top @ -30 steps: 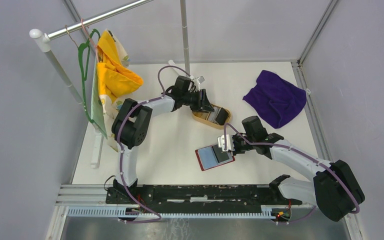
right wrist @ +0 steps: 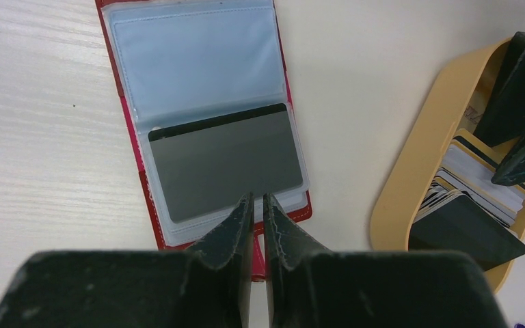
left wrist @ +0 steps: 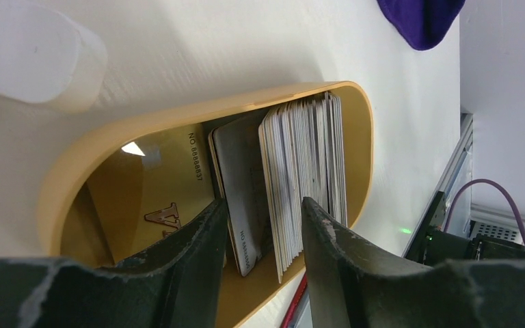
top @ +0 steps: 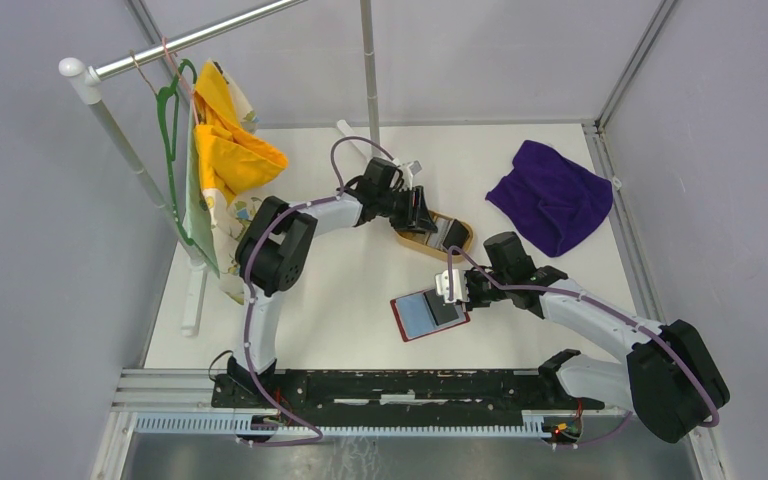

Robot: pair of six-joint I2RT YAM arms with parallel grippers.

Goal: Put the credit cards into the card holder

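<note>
A tan oval container (top: 408, 242) (left wrist: 131, 123) holds gold, grey and dark cards, with a stack of white-edged cards (left wrist: 301, 171) at its right in the left wrist view. My left gripper is part open over it, fingertips at the cards, nothing clearly held. The open red card holder (top: 410, 315) (right wrist: 198, 61) lies on the table, light blue pockets on one half, a dark card (right wrist: 224, 160) on the other. My right gripper hovers over its edge, fingertips close together with a narrow gap.
A purple cloth (top: 550, 195) lies back right. A clothes rack (top: 110, 130) with yellow garments and hangers stands left. A white cylindrical bar (left wrist: 61, 68) is behind the container. The left front of the table is clear.
My left gripper and the tan container have shifted slightly to the right. The right arm and the card holder look unchanged.
</note>
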